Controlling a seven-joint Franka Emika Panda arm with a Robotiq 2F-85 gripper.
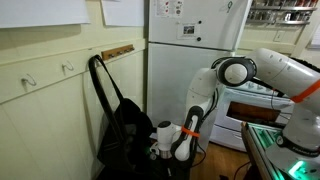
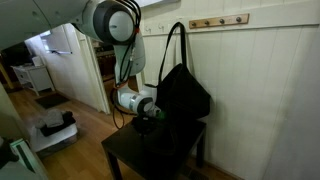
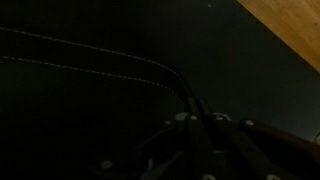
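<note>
A black bag rests against the white wall over a dark bench, its strap looping up to the hook rail. In exterior view 1 the bag lies left of my gripper. The gripper is low, close to the bench top. Dark stitched cloth fills much of the wrist view, its seams converging at my gripper. It looks shut on a fold of this black cloth, apparently part of the bag. The fingertips are dark and hard to make out.
The dark bench stands on a wooden floor. The hook rail runs along the wall, and a white fridge stands behind. A grey bin sits on the floor, away from the arm.
</note>
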